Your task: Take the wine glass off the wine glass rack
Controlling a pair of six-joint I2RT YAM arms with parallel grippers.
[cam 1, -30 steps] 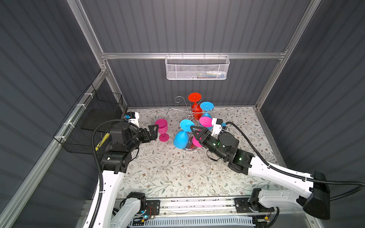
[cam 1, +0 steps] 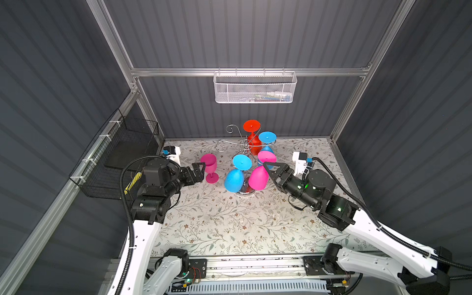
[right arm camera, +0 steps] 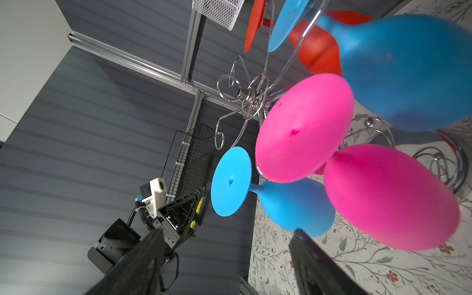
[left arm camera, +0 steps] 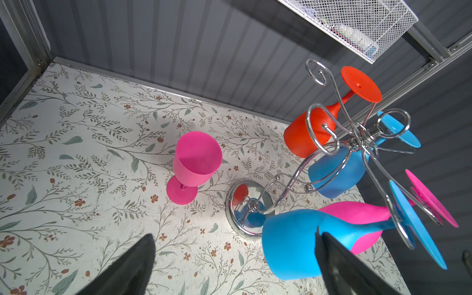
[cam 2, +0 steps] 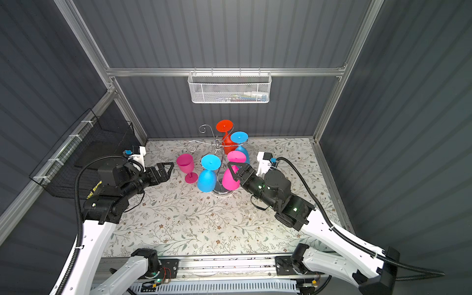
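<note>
A chrome rack [left arm camera: 358,140] holds upside-down glasses: red [cam 1: 253,142], blue at the back [right arm camera: 403,68], blue at the front [cam 1: 234,181] and pink [cam 1: 258,179]. My right gripper is open right in front of the pink glass, whose base faces its camera, with nothing visible between its fingers. A separate pink glass [left arm camera: 196,157] stands upright on the table left of the rack. My left gripper is open to the left of the rack, holding nothing.
A black wire basket [cam 1: 113,157] hangs on the left wall, and a white mesh basket [cam 1: 254,86] on the back wall. The floral tabletop [cam 1: 231,226] is clear at the front.
My right arm has moved rightward from near the front blue glass to the pink glass, uncovering more of that glass. The left arm is unchanged.
</note>
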